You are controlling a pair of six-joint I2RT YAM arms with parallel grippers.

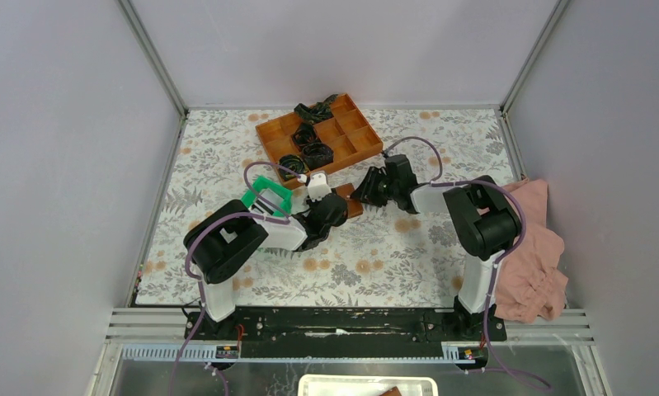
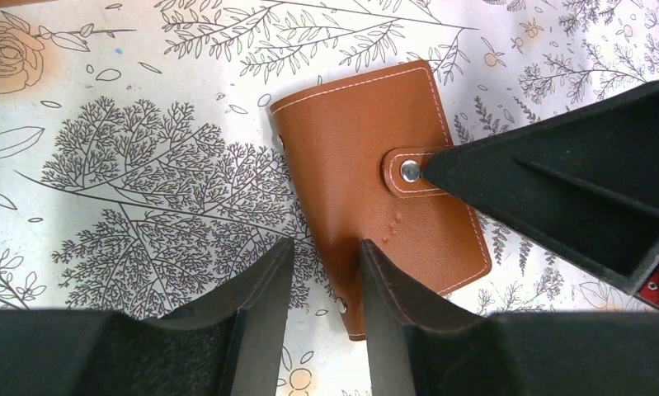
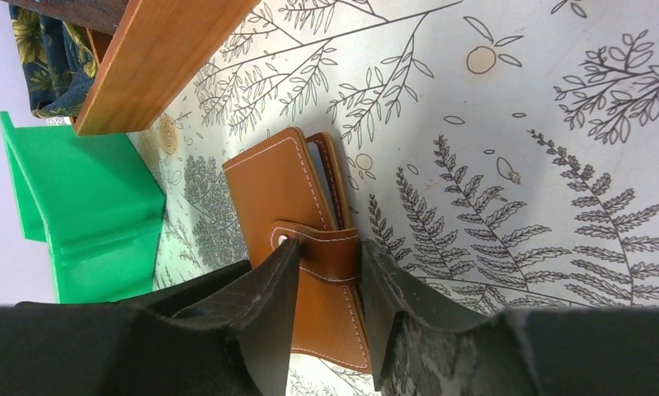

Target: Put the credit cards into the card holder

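Observation:
A brown leather card holder (image 1: 350,206) lies on the patterned table between both grippers, its snap strap (image 2: 416,173) fastened. My left gripper is part open over the holder's left, folded edge, one finger against the leather. My right gripper is open around the strap side, its fingertips at the strap (image 3: 326,257). In the top view, a green holder (image 1: 256,194) with pale card-like items stands left of my left gripper; the items are partly hidden by cables and the arm.
A wooden compartment tray (image 1: 355,136) with dark coiled items stands behind the grippers. Pink cloth (image 1: 532,264) lies at the right edge. The front middle and back right of the table are clear.

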